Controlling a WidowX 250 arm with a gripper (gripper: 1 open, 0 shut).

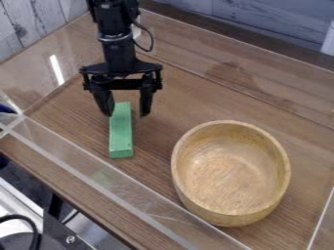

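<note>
A green rectangular block [121, 137] lies lengthwise on the wooden table, left of centre. Just above its far end hangs my black gripper [120, 93], its two fingers spread wide on either side with nothing gripped between them. A round beige wooden bowl [229, 171] stands at the lower right, apart from the block.
The table [248, 68] is clear at the back right and between block and bowl. A clear edge strip runs along the lower left, with dark cables beyond it at the bottom left corner.
</note>
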